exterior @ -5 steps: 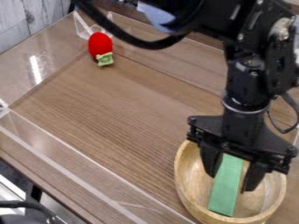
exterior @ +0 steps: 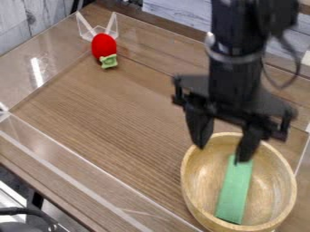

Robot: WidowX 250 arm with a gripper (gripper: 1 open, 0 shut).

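My black gripper [exterior: 227,136] hangs open over a round tan bowl [exterior: 194,190], its two fingers above the bowl's back part. A green block [exterior: 234,195] lies inside the bowl, below and apart from the fingers as far as this view shows.
A red object [exterior: 104,47] with a small green piece and a clear item behind it sits at the back left. The wooden table [exterior: 97,127] is clear across its middle and left. The arm hides part of the back right.
My gripper was down in the bowl at the green block a second ago. It has risen up and back from it, and the block stays in the bowl.
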